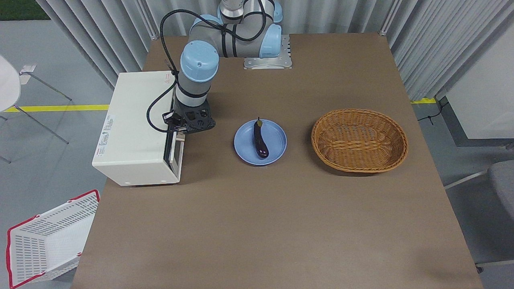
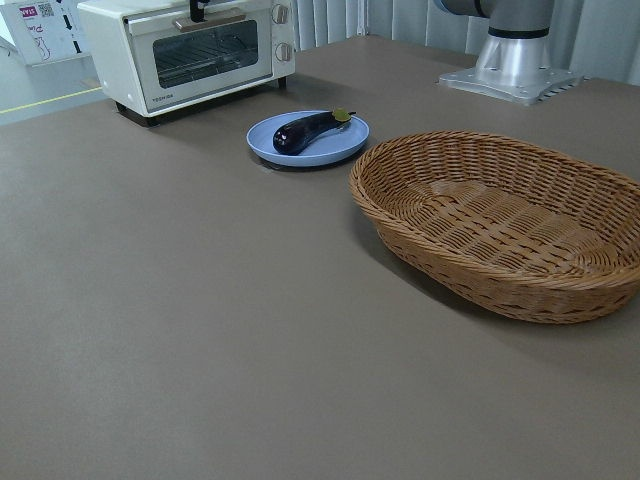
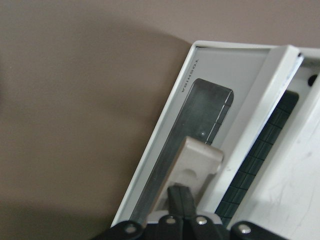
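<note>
My gripper is at the white toaster oven [image 1: 130, 125], its black fingers over the door handle [image 3: 192, 165]; it appears shut on it, with the fingertips partly hidden. In the wrist view the oven door is tilted slightly open, showing the dark rack behind. In the left view the black fingertip is at the handle bar [image 2: 208, 22]. A dark eggplant [image 1: 260, 142] lies on a blue plate [image 1: 273, 144] right of the oven.
A wicker basket [image 1: 359, 139] sits on the table's right. The table's front half [image 1: 279, 226] is clear. A white crate [image 1: 50, 241] is on the floor at lower left.
</note>
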